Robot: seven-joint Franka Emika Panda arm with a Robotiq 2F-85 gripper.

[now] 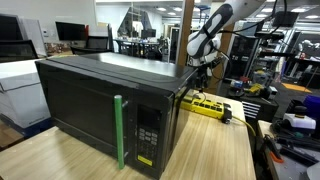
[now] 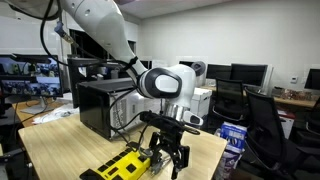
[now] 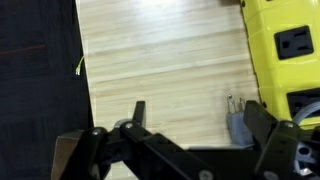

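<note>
My gripper is open above the wooden table, with nothing held between its fingers. A grey plug (image 3: 238, 128) with bare metal prongs lies on the table close to the right finger, which partly covers it. At the right of the wrist view runs a yellow power strip (image 3: 268, 50) with black sockets. In exterior view 2 the same power strip (image 2: 118, 166) lies beside my gripper (image 2: 163, 157). From exterior view 1 the power strip (image 1: 203, 105) shows past the microwave, whose corner hides part of the gripper area.
A black microwave (image 1: 95, 100) with a green handle occupies much of the table. In the wrist view, a dark surface (image 3: 40, 70) borders the left side. Bare table (image 3: 165, 60) lies between it and the power strip. A blue package (image 2: 230, 140) stands behind the arm.
</note>
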